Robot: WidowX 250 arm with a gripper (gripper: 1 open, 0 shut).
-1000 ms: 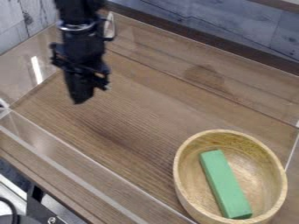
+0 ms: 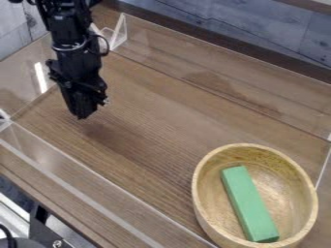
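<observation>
My gripper (image 2: 80, 107) hangs over the left part of the wooden table (image 2: 168, 116), on a black arm reaching down from the top left. Its fingertips are small and dark, and I cannot tell whether they are open or shut. At the lower right a round cream bowl (image 2: 204, 194) holds a green block (image 2: 249, 203) lying lengthwise inside it.
The middle and far right of the table are bare. A dark edge with a grey wall runs along the top right. Pale strips lie at the table's left edge, and dark cables show at the bottom left corner.
My arm has moved slightly left and down, staying over the table's left side. The bowl and the green block have not moved.
</observation>
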